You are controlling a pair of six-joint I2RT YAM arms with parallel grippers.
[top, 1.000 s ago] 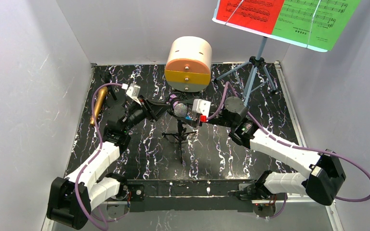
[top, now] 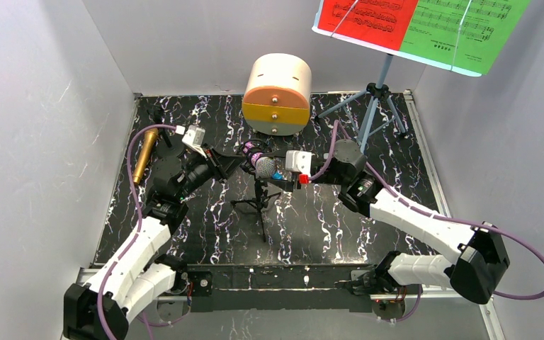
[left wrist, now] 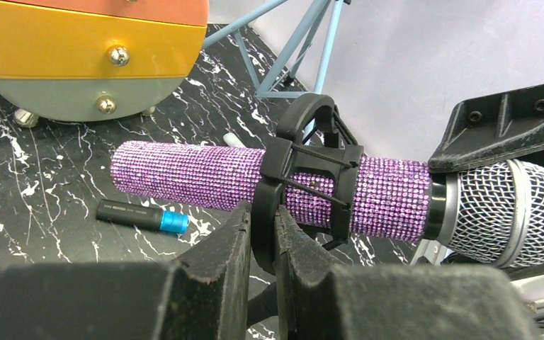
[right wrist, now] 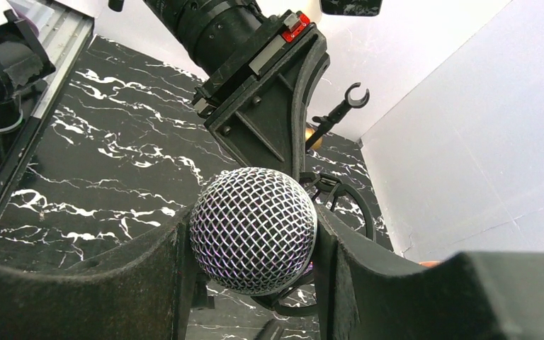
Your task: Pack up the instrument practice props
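The microphone, with a purple glittery body (left wrist: 184,170) and a silver mesh head (right wrist: 253,230), lies crosswise through a black holder ring (left wrist: 261,212). My left gripper is shut on the ring's edge. From the other side, my right gripper (top: 275,168) is shut on the microphone's mesh head; one of its fingers (left wrist: 510,117) shows in the left wrist view. Under the holder hangs or stands a small black tripod (top: 258,202); whether its feet touch the floor I cannot tell. The body still passes through the ring.
A striped cabinet (top: 276,92) stands at the back, with a black-and-blue stick (left wrist: 142,216) on the floor before it. The blue music stand (top: 372,106) is back right. A gold instrument (top: 145,156) lies left. The front right floor is clear.
The left arm has shifted slightly left and forward. The tripod has swung a little left, and the right gripper with the microphone head has moved slightly toward the front.
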